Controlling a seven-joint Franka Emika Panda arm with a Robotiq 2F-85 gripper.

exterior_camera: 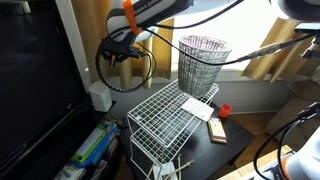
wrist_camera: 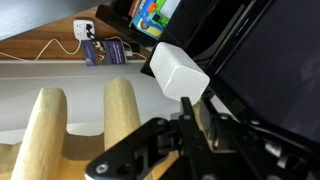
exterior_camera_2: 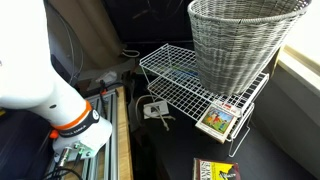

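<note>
My gripper [exterior_camera: 118, 50] hangs high in front of the curtains in exterior view 1, left of the wire rack. Its dark fingers [wrist_camera: 188, 112] point toward a white box with a perforated front [wrist_camera: 185, 78] in the wrist view. The fingertips are dark and partly hidden, so I cannot make out how far apart they are or what may be between them. That white box [exterior_camera: 100, 96] stands at the left, below the gripper and apart from it. A grey woven basket [exterior_camera_2: 235, 45] stands at the rack's right side.
The white wire rack [exterior_camera: 160, 125] stands on a dark table [exterior_camera_2: 180, 155]. A picture case [exterior_camera_2: 216, 121] leans by the rack, and a yellow-and-red box [exterior_camera_2: 215, 170] lies in front. A red cup [exterior_camera: 225, 110] sits at the right. A dark screen [exterior_camera: 35, 80] bounds the left.
</note>
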